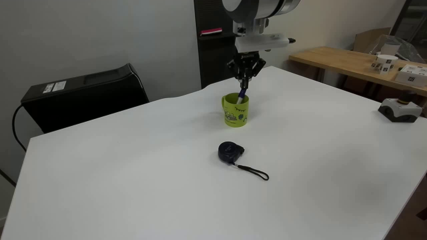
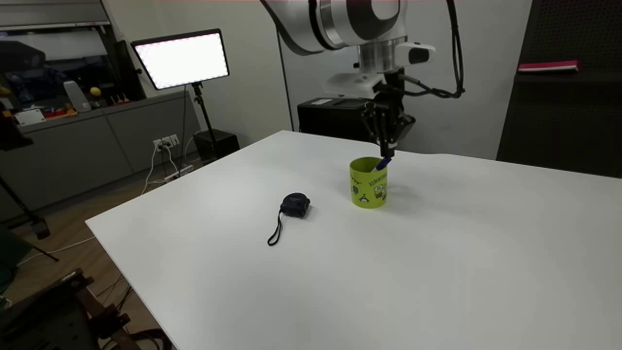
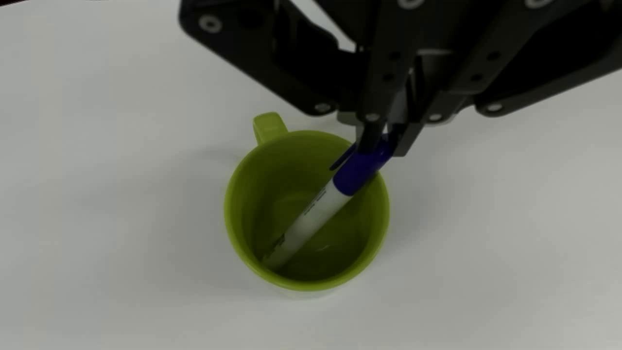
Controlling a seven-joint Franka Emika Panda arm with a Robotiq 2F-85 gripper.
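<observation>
A lime-green mug [image 1: 236, 116] stands upright on the white table, its handle toward the back left in the wrist view. Inside it leans a white marker [image 3: 315, 217] with a dark blue cap [image 3: 361, 170], its lower end against the mug's inner wall and its cap at the rim. My gripper points down over that rim, its fingers drawn together on the cap's upper end. In exterior view 2 the gripper [image 2: 388, 154] sits just above the mug [image 2: 368, 185], with the blue cap showing below the fingertips.
A black tape measure [image 1: 230, 152] with a wrist strap lies nearer the front of the table. An emergency-stop box [image 1: 400, 108] sits at the right edge. Wide stretches of table are bare on both sides.
</observation>
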